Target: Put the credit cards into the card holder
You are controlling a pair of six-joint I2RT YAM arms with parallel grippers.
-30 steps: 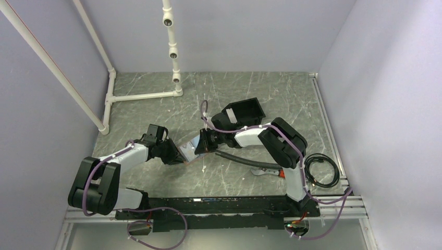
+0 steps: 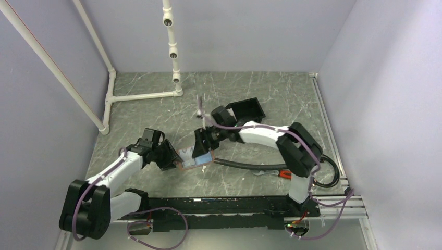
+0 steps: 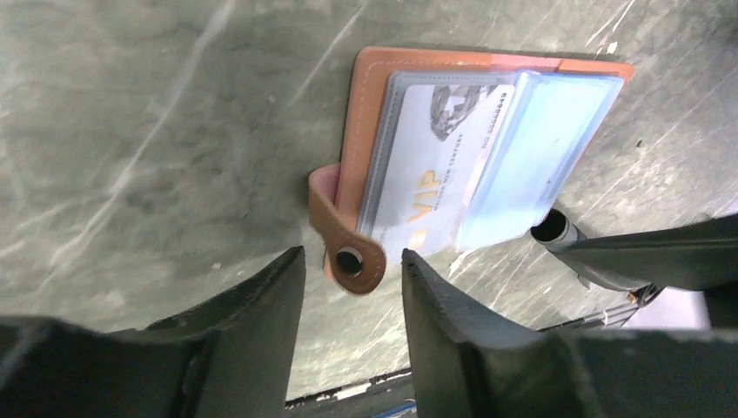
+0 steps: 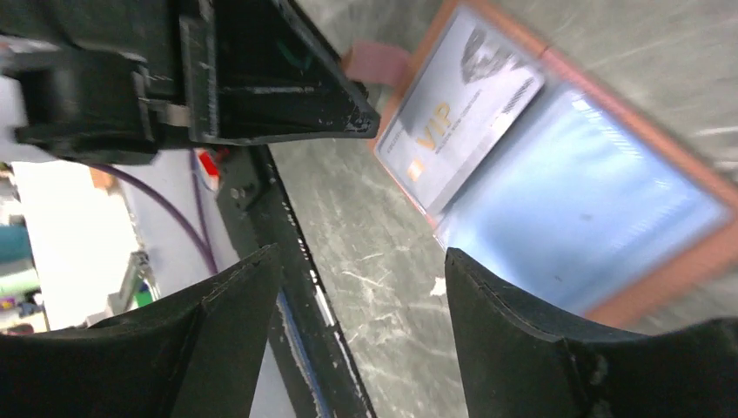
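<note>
A tan card holder (image 2: 182, 167) lies opened out on the grey marble table, between my two grippers. In its left clear pocket sits a white VIP card (image 3: 442, 160); the bluish sleeve (image 3: 545, 146) beside it shows no card. The left wrist view has my left gripper open around the holder's snap strap (image 3: 349, 247), with gaps at both sides. In the right wrist view my right gripper is spread wide, nothing between its fingers, above the holder's near edge. That view is blurred by motion.
Behind the right arm stands a black box (image 2: 248, 108) with a white piece at its left side. A black tube (image 2: 245, 165), an orange-handled tool (image 2: 284, 174) and a coiled cable (image 2: 328, 172) lie to the right. The back of the table has free room.
The right gripper has spread wider and come away from the VIP card's edge. The holder now lies flatter.
</note>
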